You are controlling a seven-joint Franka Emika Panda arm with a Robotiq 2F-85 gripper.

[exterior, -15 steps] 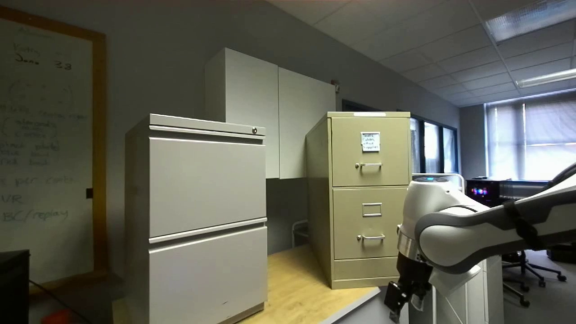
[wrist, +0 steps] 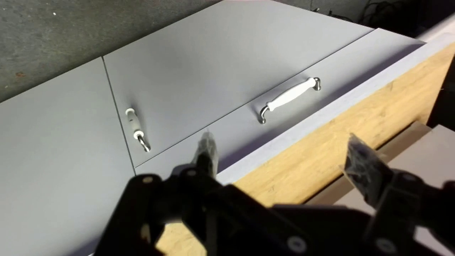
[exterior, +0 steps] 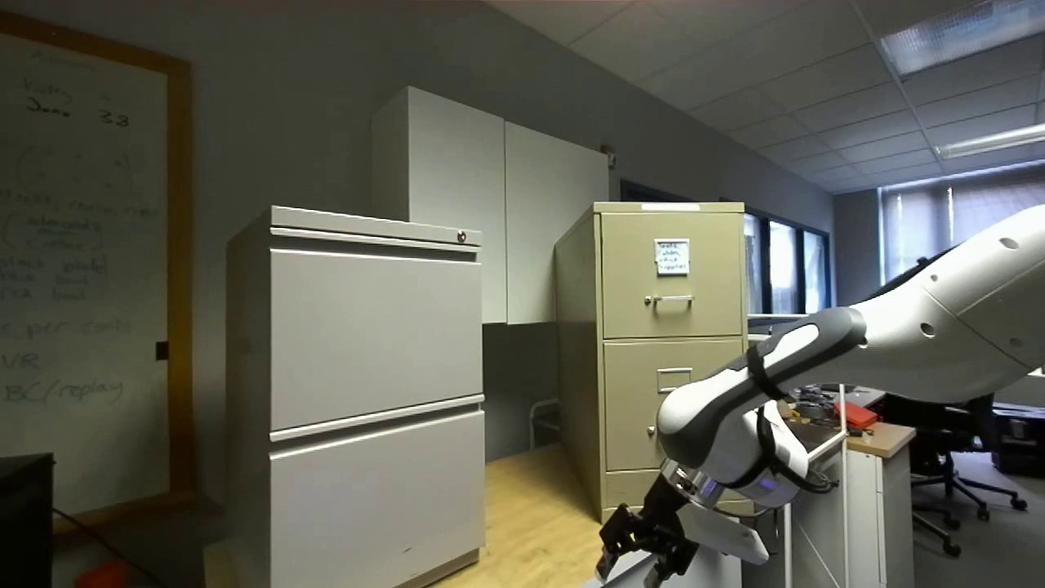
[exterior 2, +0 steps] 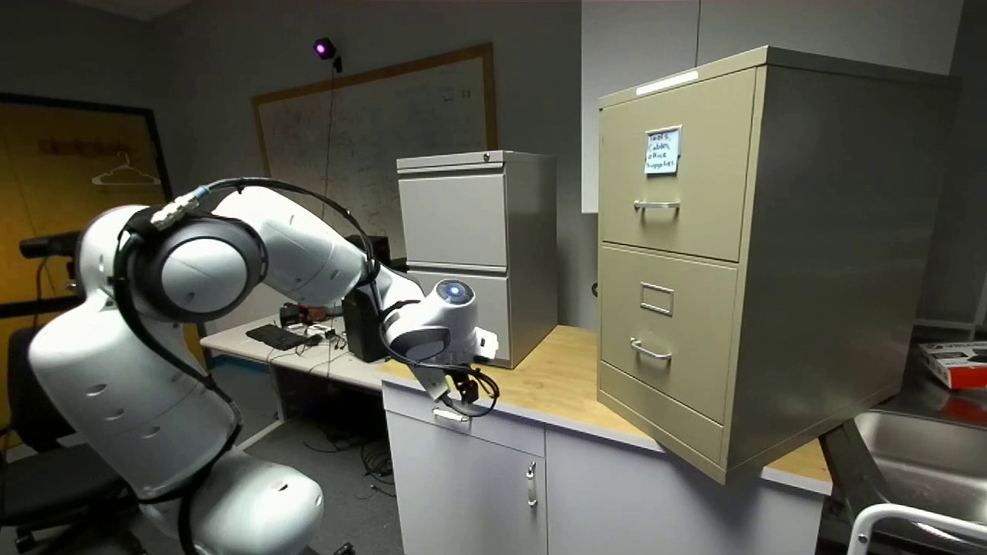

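My gripper is open in the wrist view, its two fingers (wrist: 365,170) wide apart with nothing between them. Beyond them is a light grey drawer front with a white and metal handle (wrist: 293,94), which I am not touching. The cabinet door beside it carries a similar handle (wrist: 134,123). In exterior view 1 the gripper (exterior: 629,570) tilts down and left by the counter's front edge. From exterior view 2, the dark gripper (exterior 2: 465,388) is close to the drawer handle (exterior 2: 450,415); its fingers are partly hidden by cables.
A grey filing cabinet (exterior: 377,338) and a tan one (exterior: 673,304) stand on the wooden counter (exterior 2: 555,375), with bare wood between them. A sink (exterior 2: 925,453) lies right of the tan cabinet. Both drawer and door below the counter look closed.
My arm has swung left in exterior view 1, and the gripper has gone from pointing nearly straight down to slanting toward the left. The filing cabinets have not moved.
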